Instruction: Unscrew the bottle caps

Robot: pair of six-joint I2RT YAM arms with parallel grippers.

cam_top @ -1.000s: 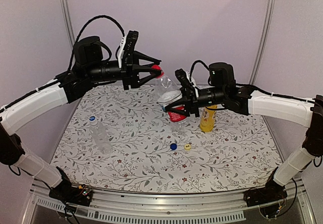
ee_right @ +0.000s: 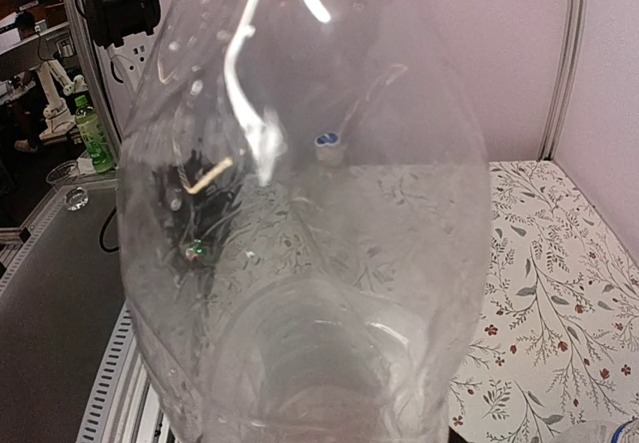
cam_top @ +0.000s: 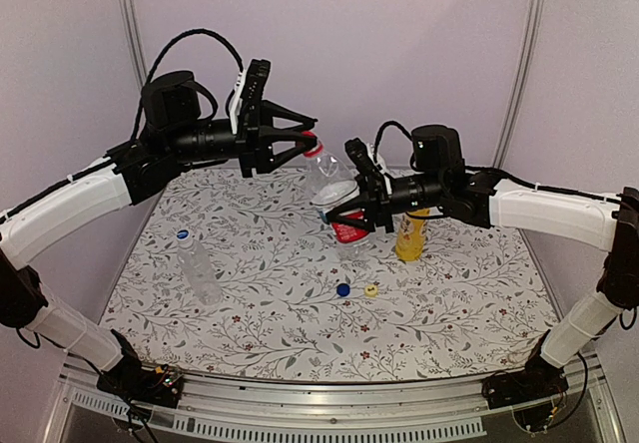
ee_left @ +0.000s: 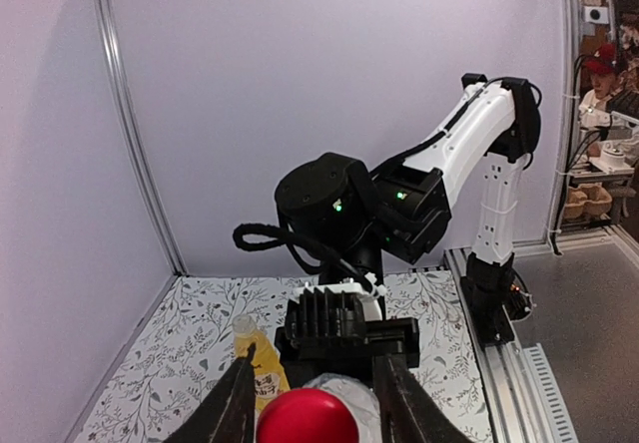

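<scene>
A clear bottle with a red-and-white label is held tilted above the table, its top leaning left. My right gripper is shut on it around the label; in the right wrist view the bottle's clear body hides most of the fingers. The red cap sits at the bottle's top, between the fingers of my left gripper. Those fingers stand part open, with a narrow gap showing between the cap and the right-hand finger. Whether the cap's threads are loose cannot be seen.
A clear bottle with blue at its top stands on the left of the table. An orange bottle is behind the right arm. One blue cap and one yellow cap lie loose near the middle; the front is clear.
My left gripper has shifted very slightly left, and a little less of the red cap's upper part shows beside its fingers. The right arm and the bottle look nearly still.
</scene>
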